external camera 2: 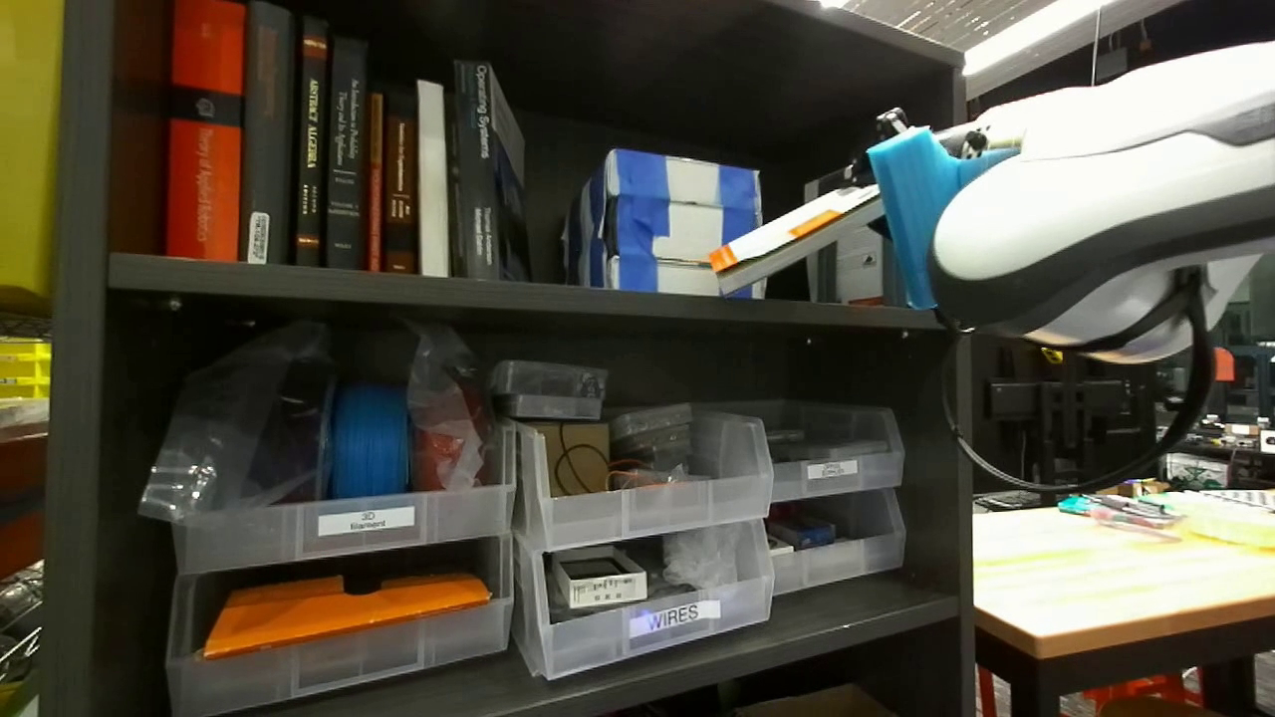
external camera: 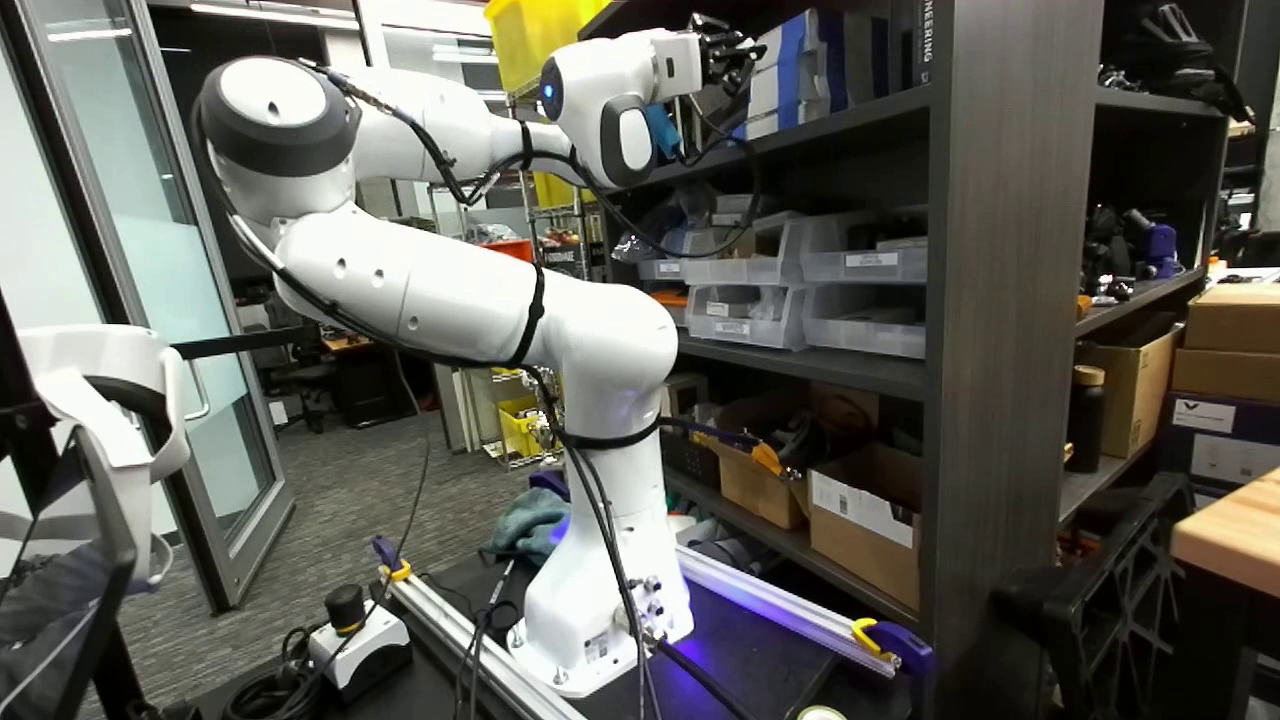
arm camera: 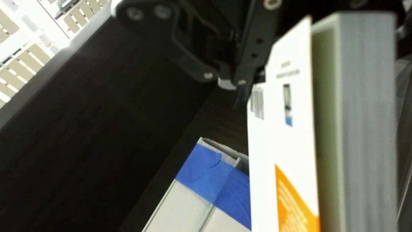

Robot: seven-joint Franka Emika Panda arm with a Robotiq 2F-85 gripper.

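A thick book with a white and orange cover [external camera 2: 783, 235] is held by my gripper [external camera 2: 866, 179], which is shut on one end of it. The book juts out tilted, its free end lower, in front of the upper shelf in exterior view 2. From the wrist, its white cover [arm camera: 272, 143] and pale page block [arm camera: 365, 123] fill the right side, below the dark finger [arm camera: 257, 42]; the other finger is hidden. In exterior view 1 the gripper [external camera: 734, 58] is up at the top shelf, and the book is hard to make out there.
A white box with blue stripes [external camera 2: 687, 227] stands on the upper shelf [external camera 2: 394, 285], partly behind the book's free end. Several upright books [external camera 2: 277, 143] occupy the left of that shelf. Clear plastic bins [external camera 2: 418, 526] fill the shelf below. Shelf space above the striped box is free.
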